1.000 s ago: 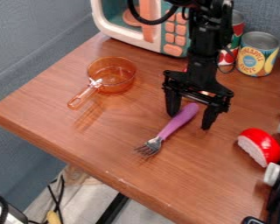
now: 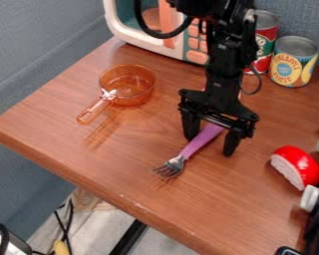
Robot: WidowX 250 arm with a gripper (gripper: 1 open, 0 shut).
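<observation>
My black gripper (image 2: 210, 139) stands low over the wooden table, its two fingers open on either side of the purple handle of a fork (image 2: 194, 147). The fork lies flat with its metal tines pointing toward the lower left; part of the handle is hidden by the gripper. Whether the fingers touch the handle is not clear.
A clear orange toy saucepan (image 2: 128, 82) sits at left. A toy microwave (image 2: 165, 20) and cans (image 2: 293, 62) stand at the back. A red-and-white object (image 2: 294, 165) and dark items lie at right. The front-left table is clear.
The gripper has moved slightly down and left over the fork handle. The fork looks unchanged.
</observation>
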